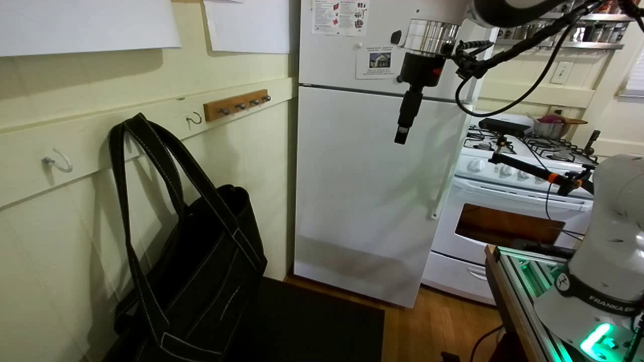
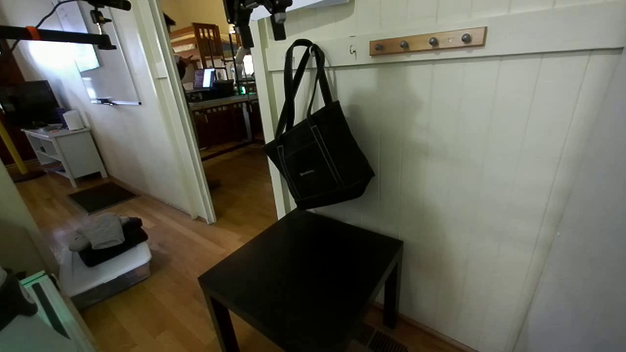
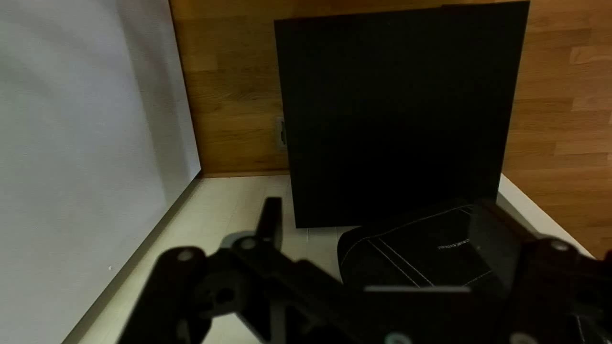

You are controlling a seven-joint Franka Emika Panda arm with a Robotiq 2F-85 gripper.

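Note:
A black tote bag with white stitching hangs by its straps from a hook on the pale wall, above a black table. Its body slants, lower corner close to the tabletop. In exterior view 1 the same bag fills the lower left. My gripper is open and empty, pointing down in the air, well apart from the bag. Exterior view 1 shows the gripper side-on in front of the fridge. Seen from the wrist, the gripper's fingers stand wide, the bag lying below between them.
The black table has a bare top. A wooden peg rack and a small bare hook are on the wall. The white fridge and stove stand beyond the arm. A lidded bin holding folded cloth sits on the floor.

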